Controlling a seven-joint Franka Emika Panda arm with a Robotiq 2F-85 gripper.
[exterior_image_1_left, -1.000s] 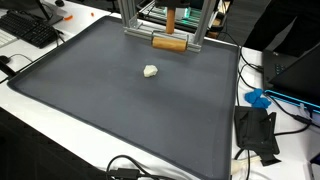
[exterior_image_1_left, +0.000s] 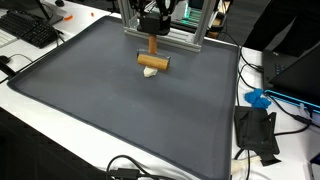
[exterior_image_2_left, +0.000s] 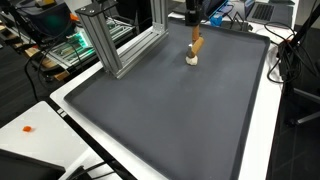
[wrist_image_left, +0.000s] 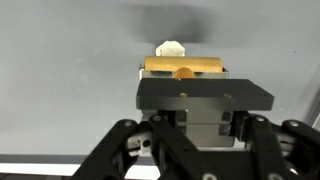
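Observation:
My gripper (exterior_image_1_left: 153, 33) is shut on the upright handle of a wooden mallet (exterior_image_1_left: 153, 60), with the mallet's cylindrical head hanging lowest. A small off-white lump (exterior_image_1_left: 150, 72) lies on the dark table right beside the head, on the near side in exterior view 1. In exterior view 2 the mallet (exterior_image_2_left: 197, 45) stands just above and behind the lump (exterior_image_2_left: 191, 60). From the wrist, the wooden head (wrist_image_left: 185, 65) shows crosswise below the gripper, the lump (wrist_image_left: 170, 48) at its edge. Whether head and lump touch I cannot tell.
A metal frame (exterior_image_1_left: 182, 38) stands at the table's back edge, close behind the gripper. Most of the grey tabletop (exterior_image_1_left: 130, 115) is bare. A blue object (exterior_image_1_left: 257, 98) and black items with cables lie off to the right.
My gripper has carried the mallet from the metal frame at the back toward the front and slightly left, up to the lump. The lump has stayed about where it was.

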